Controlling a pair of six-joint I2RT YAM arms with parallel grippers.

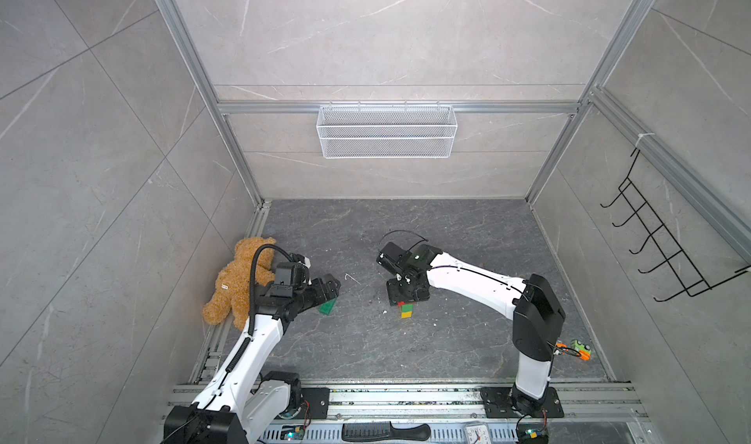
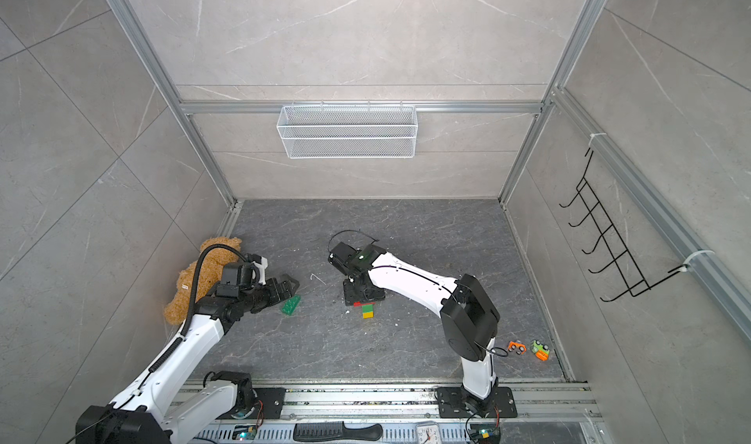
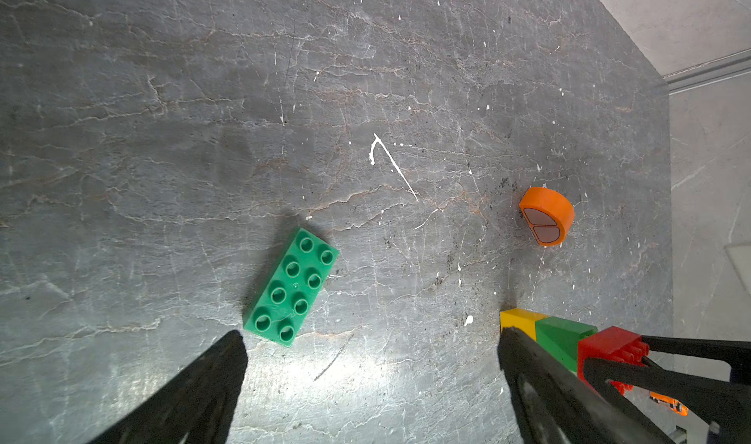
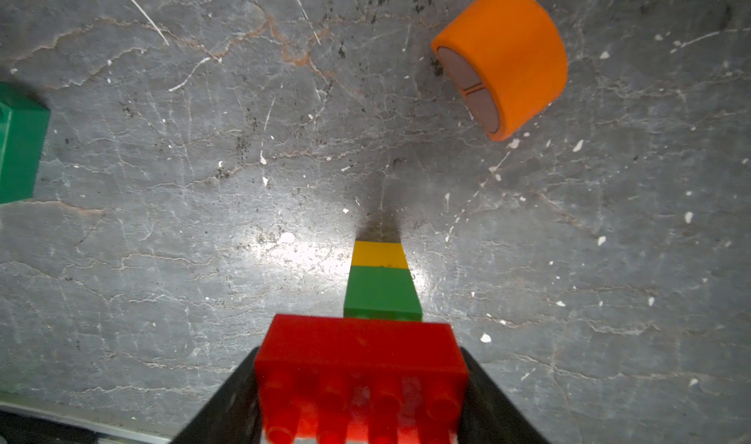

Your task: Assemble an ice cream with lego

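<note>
My right gripper is shut on a red brick [image 4: 360, 346] whose studs show. Beyond the red brick a green brick [image 4: 381, 291] and a yellow brick [image 4: 378, 254] line up like a small tower. In the left wrist view, the red brick [image 3: 606, 350] lies right against the green brick [image 3: 561, 336]; whether they are pressed together I cannot tell. Open and empty, my left gripper hovers near a flat dark green brick [image 3: 293, 287] with several studs. An orange rounded block [image 4: 508, 56] rests on the floor past the tower.
A brown teddy bear [image 1: 238, 279] sits at the left wall behind my left arm. Small orange and green toys [image 1: 580, 350] lie at the right edge. The back and front middle of the floor are clear.
</note>
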